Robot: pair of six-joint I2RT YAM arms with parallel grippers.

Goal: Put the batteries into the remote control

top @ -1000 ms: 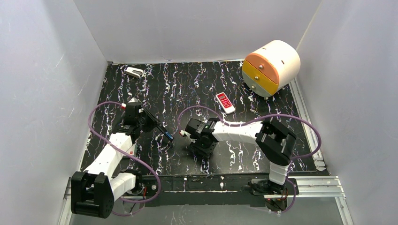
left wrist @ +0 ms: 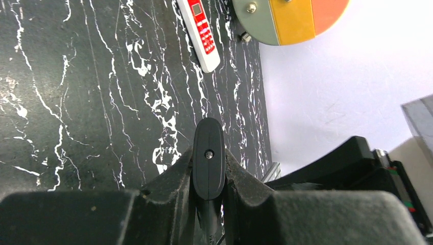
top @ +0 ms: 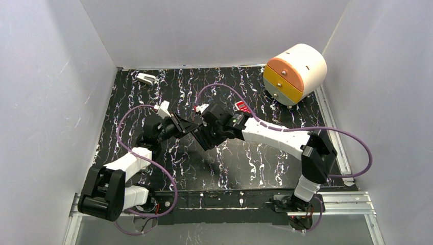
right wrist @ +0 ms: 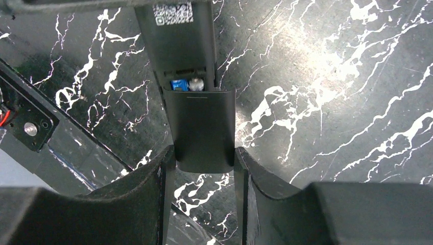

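Note:
My left gripper (top: 185,127) is shut on the black remote body (left wrist: 208,158), held upright in the middle of the left wrist view. My right gripper is shut on a black battery cover (right wrist: 203,130), which is at the lower end of the remote; the right wrist view shows a blue battery (right wrist: 178,85) and a silver battery end (right wrist: 196,84) just above the cover's edge. The two grippers meet in the air near the table's centre.
A red-and-white remote (left wrist: 198,33) lies behind the grippers. A drawer box (top: 301,71) stands at the back right, and a small white object (top: 146,78) at the back left. The back middle of the marble table (top: 194,84) is clear.
Both grippers have risen and come together: the left moved right with the remote, the right moved up toward it, so the cover now meets the remote's battery end.

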